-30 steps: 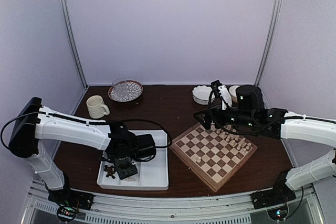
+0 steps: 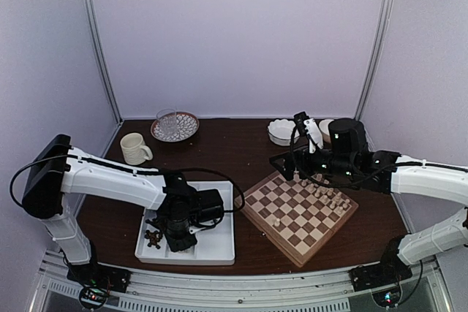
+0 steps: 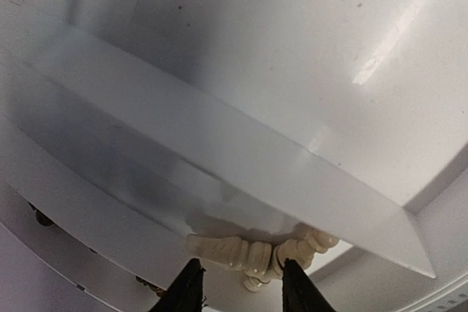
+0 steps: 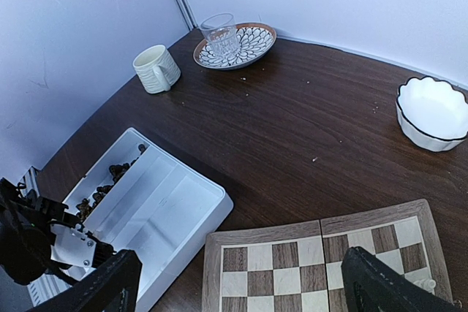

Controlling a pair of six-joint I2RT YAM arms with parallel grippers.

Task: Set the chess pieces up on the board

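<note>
In the left wrist view, cream chess pieces (image 3: 228, 251) lie on their sides in a narrow compartment of the white tray (image 2: 223, 235). My left gripper is over them, its fingers part open, with the pieces showing between and beyond the fingertips; no grip on any of them is visible. From above, the left hand hides most of these pieces. The chessboard (image 2: 300, 235) has several light pieces (image 2: 337, 202) grouped along its far right side and a lone one (image 2: 276, 221) nearer its left edge. Over the board's far corner, my right gripper stands open and empty.
Dark pieces (image 2: 153, 238) lie at the tray's left end. A mug (image 2: 134, 149), a patterned plate (image 2: 189, 126) with a clear glass (image 2: 167, 123) on it, and a white bowl (image 2: 280, 133) stand at the back. Bare dark table lies between them and the board.
The right arm and board look unchanged.
</note>
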